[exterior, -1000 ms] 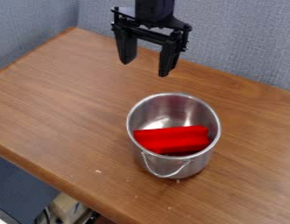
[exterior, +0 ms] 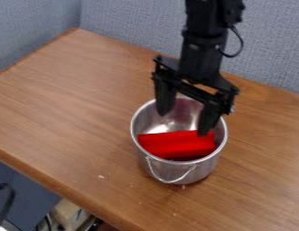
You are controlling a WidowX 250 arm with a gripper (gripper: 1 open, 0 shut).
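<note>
A silver metal bucket (exterior: 176,170) with a wire handle stands on the wooden table, right of centre, with a red rectangular block (exterior: 170,146) lying inside it. My black gripper (exterior: 185,114) is open, its two fingers spread over the bucket's rim and upper opening, above the red object. The right finger hides part of the bucket's back right, near the right end of the red object.
The wooden table (exterior: 67,99) is clear to the left and right of the bucket. A grey padded wall (exterior: 116,18) runs along the back and left. At the lower left, past the table's edge, are a dark floor area and some cables.
My gripper has come down and forward from high above the back of the table to over the bucket, staying open. The bucket and red object have not visibly moved.
</note>
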